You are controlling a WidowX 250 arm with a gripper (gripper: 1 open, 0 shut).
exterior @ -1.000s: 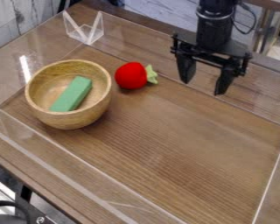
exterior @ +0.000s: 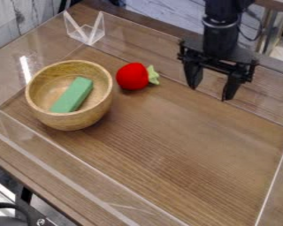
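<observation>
My black gripper hangs over the back right of the wooden table, its two dark fingers spread apart low near the surface. No object shows between them. A red round object with a small green leafy part lies to its left, apart from it. At the left, a tan round bowl holds a green block.
A clear wire or plastic item stands at the back left. The front and middle of the table are bare. The table's edges show at the right and back.
The gripper and arm have shifted slightly and changed angle over the same area at the back right. The bowl, green block and red object have not visibly moved.
</observation>
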